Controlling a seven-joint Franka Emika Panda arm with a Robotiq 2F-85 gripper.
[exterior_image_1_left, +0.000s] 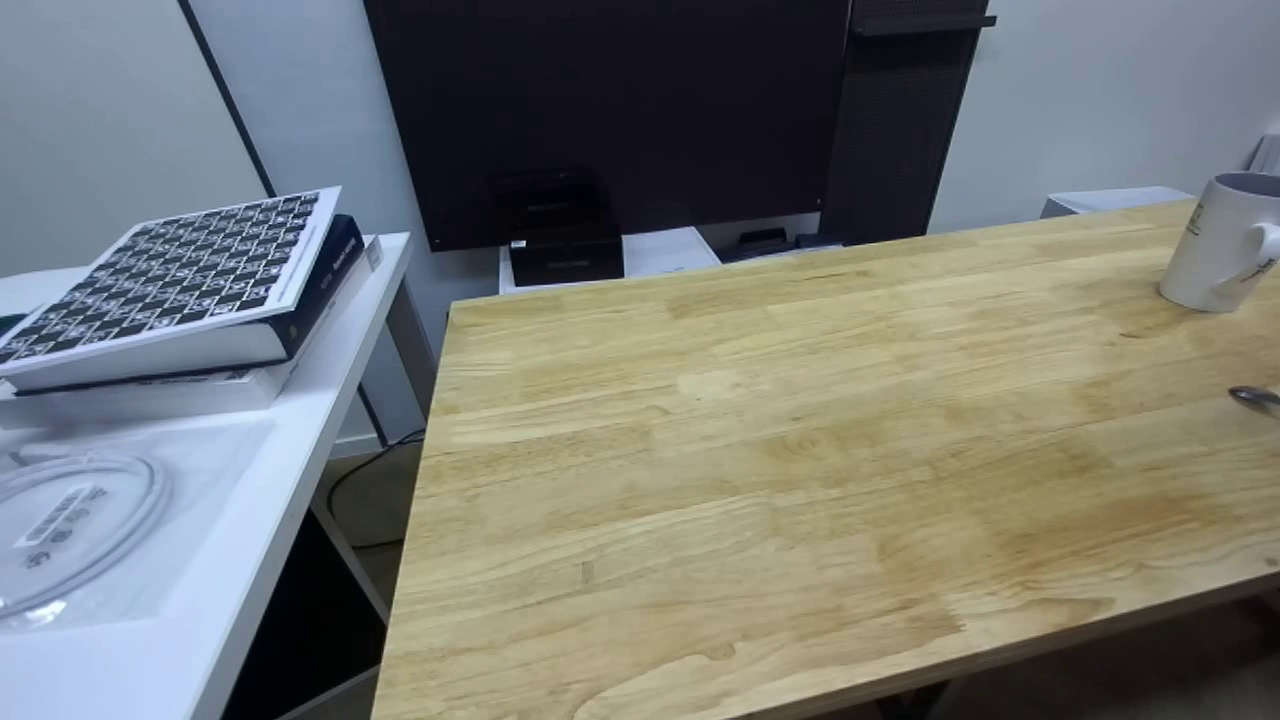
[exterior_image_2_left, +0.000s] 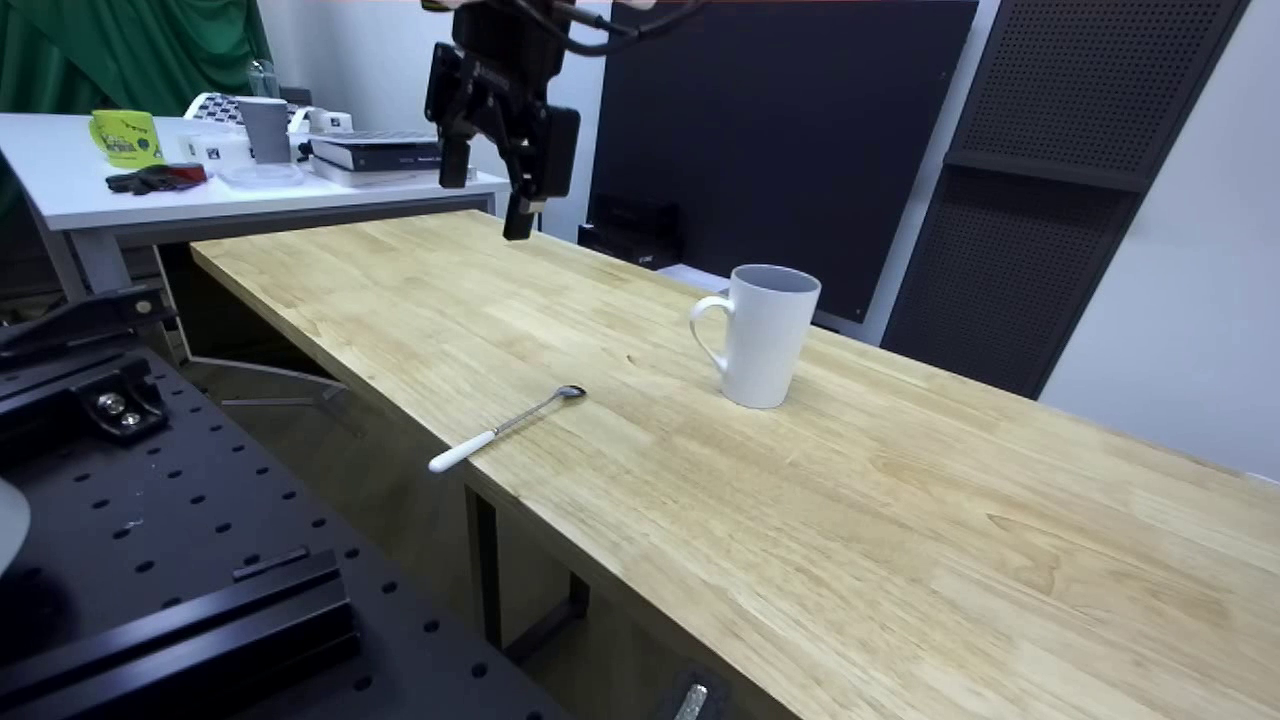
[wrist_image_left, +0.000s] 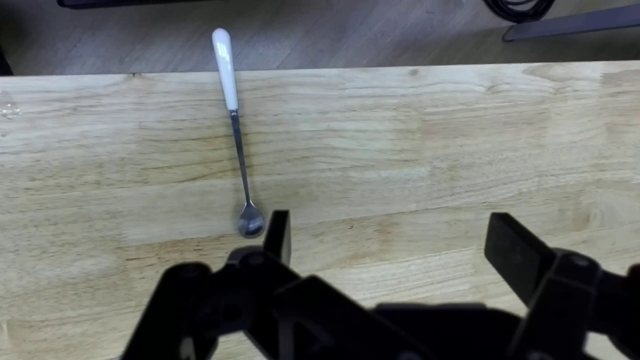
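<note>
A long spoon with a white handle and a metal bowl lies on the wooden table, its handle jutting past the front edge. In exterior view 2 the spoon is in front of a white mug, which stands upright with its handle to the left. The mug also shows at the right border of exterior view 1. High above the table hangs my gripper, its fingers wide apart and empty. From the wrist, the gripper has bare wood between its fingertips, and the spoon's bowl appears just left of the left finger.
Bare wood covers most of the table. A white side table with a stack of books stands beyond its left end, across a gap. Behind rises a large black panel. A perforated black board lies in front.
</note>
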